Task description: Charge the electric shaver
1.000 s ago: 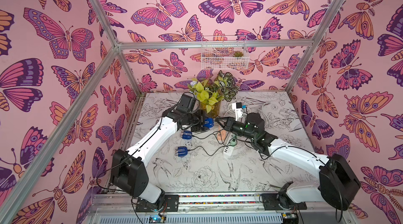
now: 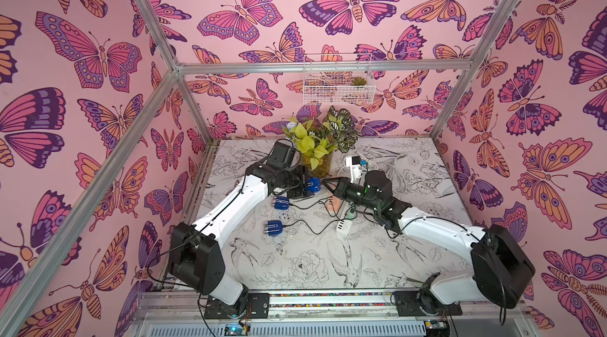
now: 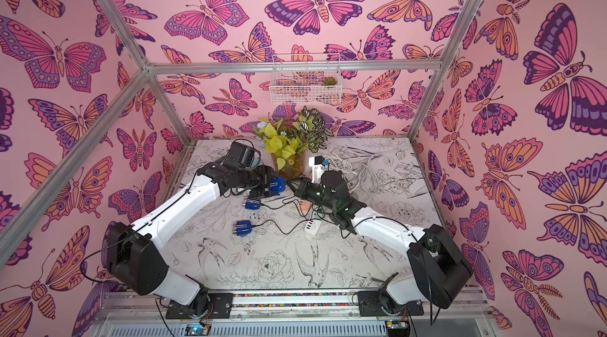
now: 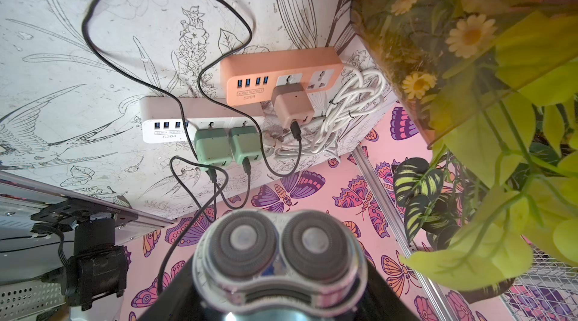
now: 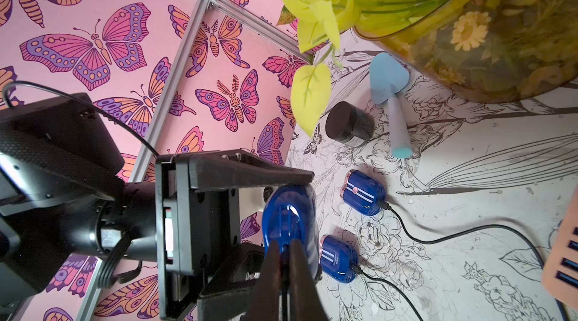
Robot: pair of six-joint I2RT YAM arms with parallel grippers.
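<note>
A blue shaver is held in my left gripper, which is shut around its sides; its two round heads (image 4: 280, 242) fill the bottom of the left wrist view. My right gripper is shut, its dark fingertips close to the end of the held shaver (image 2: 312, 185). Contact is not clear, but a thin black cable plug shows between those fingers, pointed at the shaver's end. From the green adapter (image 4: 245, 144) a black cable (image 4: 198, 215) runs down behind the shaver heads, its end hidden. Two other blue shavers (image 5: 363, 192) (image 5: 338, 259) lie on the table with cables attached.
A peach power strip (image 4: 281, 74) and a white one (image 4: 171, 117) sit near the right arm. Behind the grippers stands a potted plant (image 2: 316, 163). A blue trowel (image 5: 388, 77) and dark jar (image 5: 349, 122) lie nearby. The front table is mostly clear.
My right arm has shifted slightly left, bringing its shut fingertips closer to the held shaver. The left arm and the shavers on the table look unmoved.
</note>
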